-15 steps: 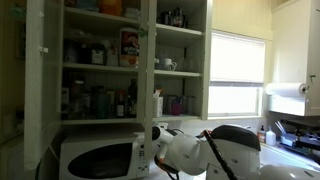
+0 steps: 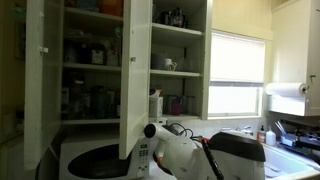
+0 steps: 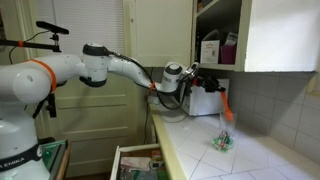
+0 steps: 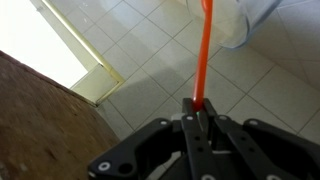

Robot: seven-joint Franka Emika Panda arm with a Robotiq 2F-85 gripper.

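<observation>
A long, thin orange object (image 4: 203,60) stands between the fingertips of my gripper, which is shut on it, in the wrist view. In exterior view 2 the orange object (image 3: 228,108) slants down beside the black gripper (image 3: 222,88), below the open cabinet. Its lower end comes near a clear container (image 3: 222,142) with something green at its base. The wrist view shows a clear, pale shape (image 4: 236,22) near the object's far end; contact cannot be told. In exterior view 1 the fingers are hidden behind the open cabinet door (image 2: 135,75).
Shelves full of jars and cups (image 2: 174,65) stand above a white microwave (image 2: 95,160). An open drawer (image 3: 138,165) lies beside the tiled counter (image 3: 195,145). A brown surface (image 4: 45,125) fills the wrist view's lower left. The counter's front part is clear.
The right-hand cabinet door in exterior view 1 has swung and now shows a wider face, covering more of the shelves and microwave.
</observation>
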